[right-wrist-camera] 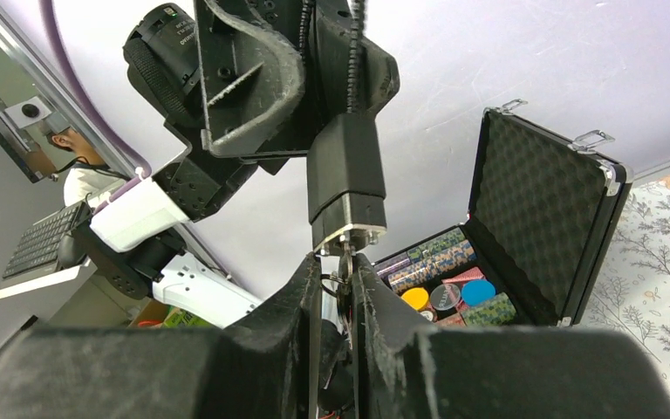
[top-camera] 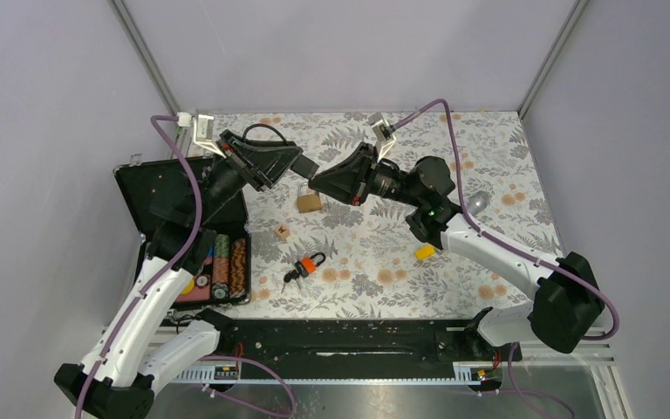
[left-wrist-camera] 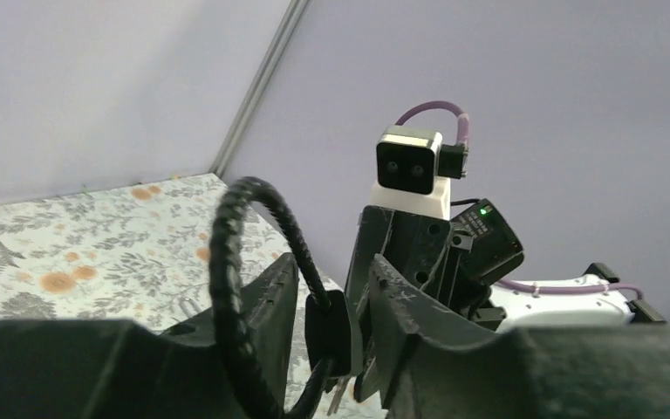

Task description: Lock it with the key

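A black lock body (top-camera: 304, 166) with a braided black cable loop (left-wrist-camera: 227, 279) is held up between the grippers. My left gripper (top-camera: 283, 161) is at the lock and cable from the upper left; its fingers straddle the black body (left-wrist-camera: 327, 332) in the left wrist view, though whether they grip it is unclear. My right gripper is shut on a small silver key and ring, just below the lock's metal end (right-wrist-camera: 349, 231); whether the key sits in the lock is hard to tell.
An open black case (top-camera: 183, 288) with chips lies at the left. A brass padlock (top-camera: 309, 201), a wooden cube (top-camera: 282, 231), an orange-black padlock with keys (top-camera: 308, 265) and a yellow piece (top-camera: 425, 252) lie on the patterned table below.
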